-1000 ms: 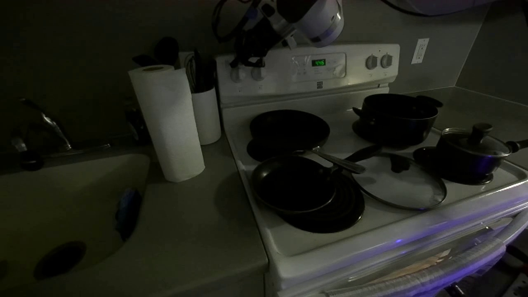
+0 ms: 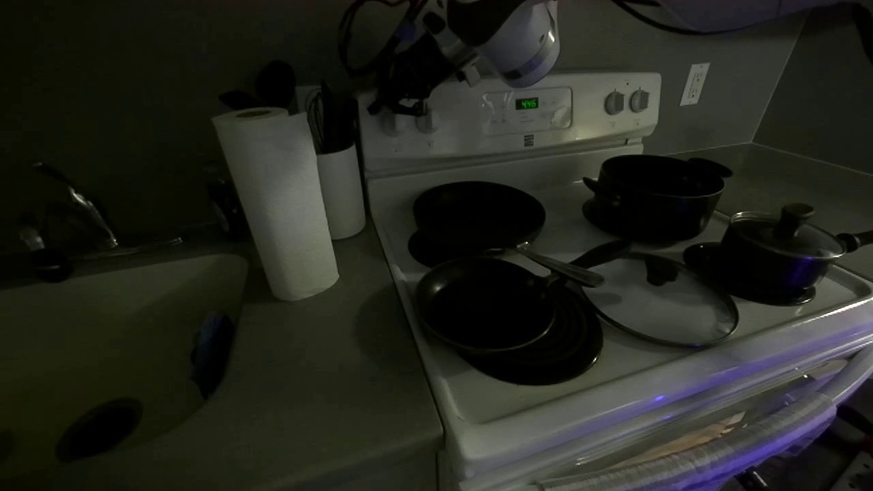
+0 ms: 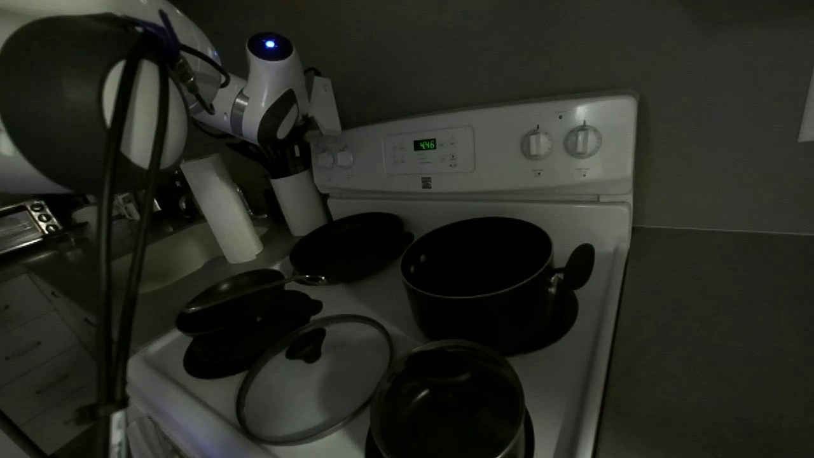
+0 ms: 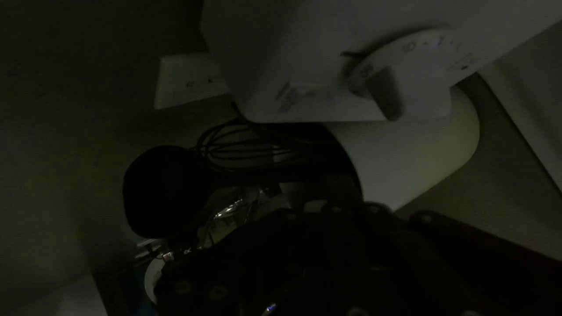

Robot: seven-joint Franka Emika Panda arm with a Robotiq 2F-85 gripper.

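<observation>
My gripper (image 2: 397,106) hangs at the upper left end of the stove's back panel, close to the left knobs. Its dark fingers look shut, and nothing shows between them. Along the bottom of the wrist view the gripper is a black shape, its tips hard to make out. Beyond it in that view lie a whisk (image 4: 247,145) and a black ladle (image 4: 163,192), standing in the white utensil holder (image 4: 416,158). The holder (image 2: 340,192) is upright on the counter left of the stove. A stove knob (image 4: 392,89) is close by at the upper right.
A paper towel roll (image 2: 278,204) stands before the holder, beside the sink (image 2: 164,286). On the stove are two frying pans, a large pot (image 2: 659,200), a lidded saucepan (image 2: 777,258) and a loose glass lid (image 2: 667,307). Light is dim.
My gripper and arm have shifted left and slightly down along the back panel, towards the utensil holder. The cookware, towel roll and holder stay where they were.
</observation>
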